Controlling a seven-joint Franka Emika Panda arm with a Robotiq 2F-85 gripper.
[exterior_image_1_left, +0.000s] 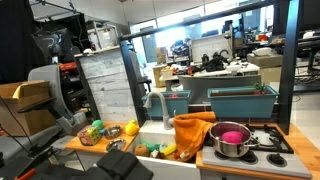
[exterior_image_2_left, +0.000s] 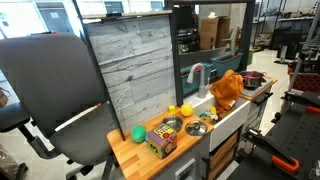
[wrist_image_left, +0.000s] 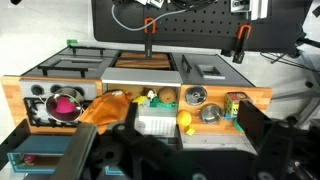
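My gripper hangs over the toy kitchen counter in the wrist view, its dark fingers spread apart with the white sink (wrist_image_left: 157, 126), toy foods and metal dishes showing between them. A metal pot (exterior_image_1_left: 231, 149) with a pink object (exterior_image_1_left: 232, 134) inside stands on the stove. Beside it an orange cloth (exterior_image_1_left: 194, 131) lies crumpled over the counter edge. On the other side of the sink are a metal bowl (wrist_image_left: 210, 113), a second round metal dish (wrist_image_left: 195, 95), a yellow object (wrist_image_left: 184, 118) and a colourful box (exterior_image_2_left: 161, 141). A green round item (exterior_image_2_left: 139, 133) sits behind the box.
A faucet (exterior_image_1_left: 158, 106) rises behind the sink. Several small toy foods lie along the sink's front side. Teal bins (exterior_image_1_left: 242, 106) stand behind the counter, and a grey marbled panel (exterior_image_2_left: 134, 76) closes one end. An office chair (exterior_image_2_left: 62, 95) stands beyond that panel.
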